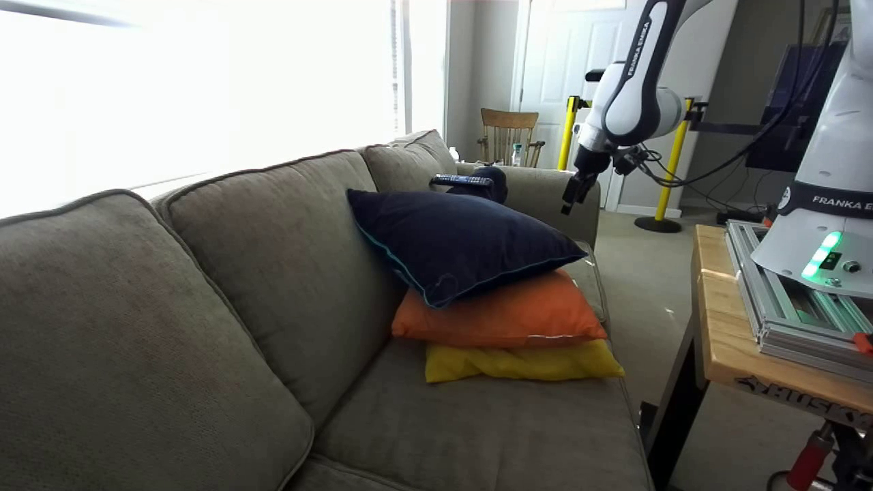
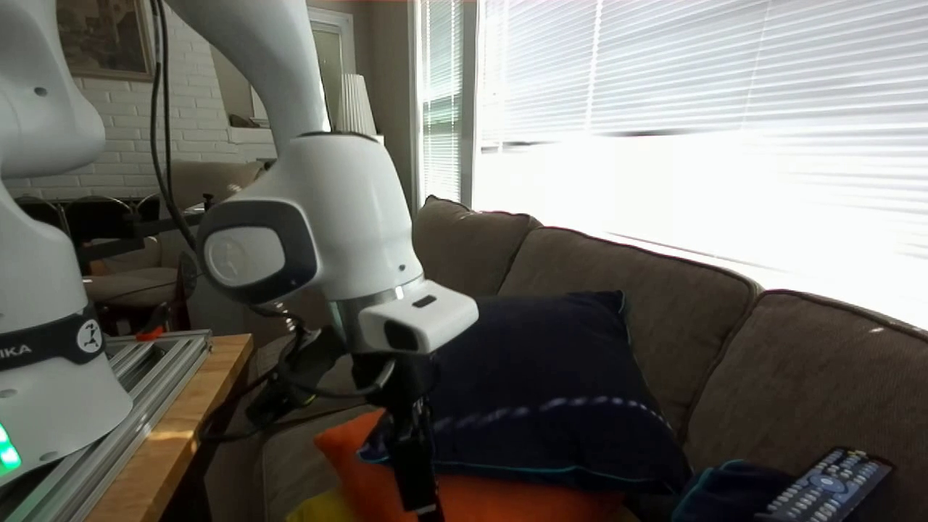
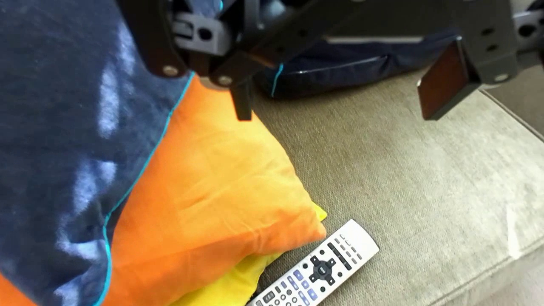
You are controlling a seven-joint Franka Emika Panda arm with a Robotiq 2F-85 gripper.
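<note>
In the wrist view my gripper is open, its fingers wide apart and nothing between them. Beneath it, a silver remote (image 3: 322, 270) lies on the sofa seat by the corner of the orange pillow (image 3: 219, 178). That pillow rests on a yellow one (image 1: 524, 363) and under a large navy pillow (image 1: 466, 237) with teal piping. From exterior view 1, the gripper (image 1: 570, 200) hangs above the seat's front side, past the pile and touching nothing. A second, darker remote (image 2: 831, 487) rests on a small dark blue cushion (image 2: 735, 491) near the backrest.
The sofa backrest (image 1: 286, 254) bounds one side of the seat. Across from it stands the robot's wooden bench (image 1: 736, 327), with a floor gap between. A bare stretch of seat (image 3: 408, 168) lies beside the pile in the wrist view.
</note>
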